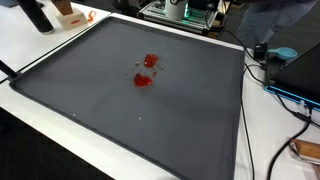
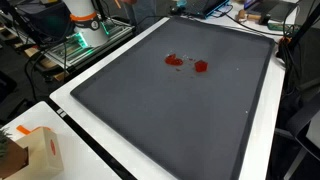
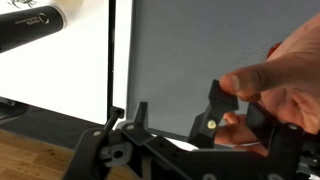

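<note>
In the wrist view my open gripper has its dark fingers (image 3: 140,114) spread apart. A person's hand (image 3: 290,75) reaches in from the right, its fingertips at a dark piece with a yellow dot (image 3: 211,124) that shows between my fingers. What this piece is, and whether it touches my gripper, I cannot tell. Two small red clusters (image 1: 142,80) (image 2: 201,66) lie close together on the grey board (image 1: 105,115). In the wrist view a bit of red shows beside the hand, mostly hidden by it.
The board lies on a white table (image 2: 75,140), and most of its surface is bare. A black cylinder (image 3: 30,27) lies off the board in the wrist view. Loose cables (image 1: 250,140) run along the right side in exterior view 1.
</note>
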